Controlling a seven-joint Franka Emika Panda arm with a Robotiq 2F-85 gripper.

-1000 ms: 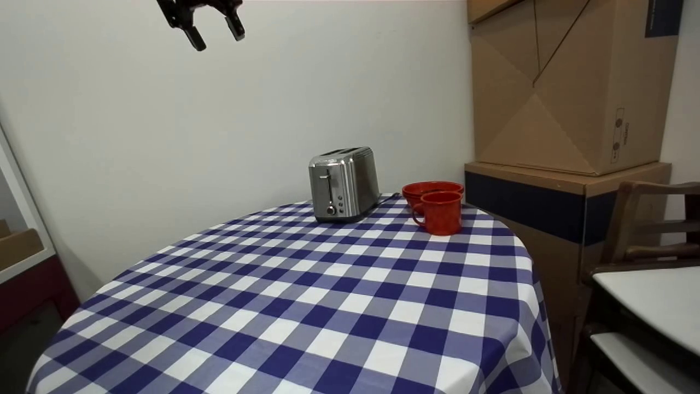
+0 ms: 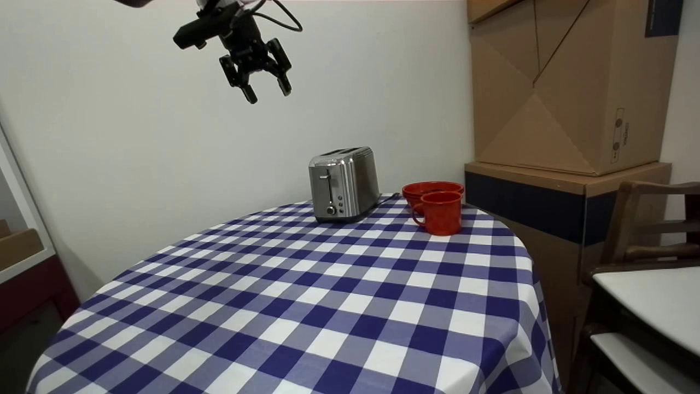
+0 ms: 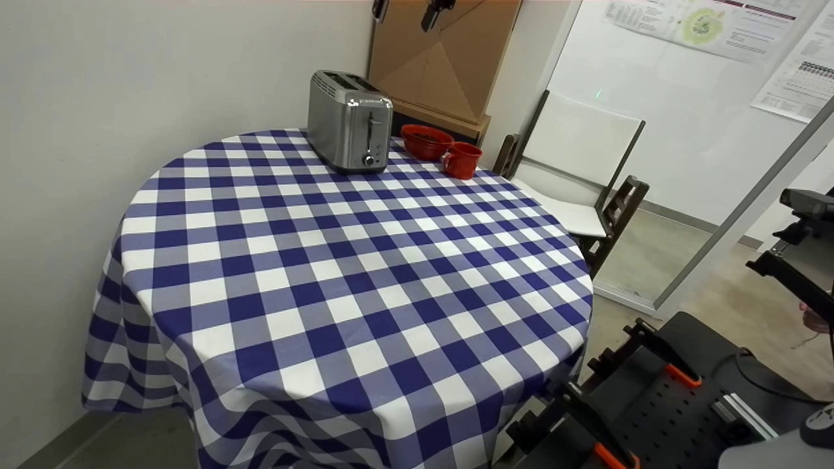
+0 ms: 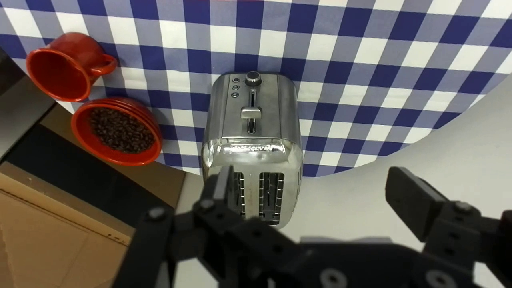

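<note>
High above the table, my gripper (image 2: pixel 268 96) is open and holds nothing; in exterior view 2 only its fingertips (image 3: pixel 430 17) show at the top edge. A silver toaster (image 2: pixel 344 184) stands upright on the checked cloth, lower than the gripper and well apart from it. Its lever (image 4: pixel 251 113) and knob (image 4: pixel 253 79) face the table's middle, and its two slots look empty where they show. A red mug (image 2: pixel 443 214) stands beside a red bowl (image 4: pixel 117 105). Dark beans (image 4: pixel 122 129) lie in the bowl.
Blue-and-white checked cloth (image 2: pixel 289 302) covers the round table, whose middle and front are clear. A white wall (image 2: pixel 164 131) rises behind the toaster. Cardboard boxes (image 2: pixel 544 98) stand behind the bowl, and a chair (image 3: pixel 575 172) stands past the mug side.
My gripper has come down and to the right in exterior view 1, with more of the arm now showing. It stays open. The toaster, mug and bowl have not moved.
</note>
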